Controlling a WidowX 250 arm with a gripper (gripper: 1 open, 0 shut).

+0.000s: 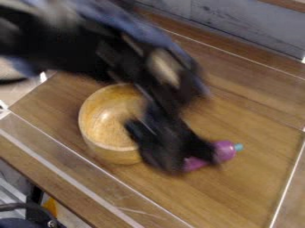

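My gripper [161,138] is blurred by motion, its dark body reaching down from the upper left over the right side of a wooden bowl [105,129]. Its lower tip is in front of a purple eggplant [217,153] with a teal stem, which lies on the wooden surface right of the bowl and is partly hidden. Whether the fingers are open or shut, or touch the eggplant, is too blurred to tell.
The wooden counter [238,196] is clear at the right and front. A grey wall [233,27] runs along the back. Cables show at the lower left edge.
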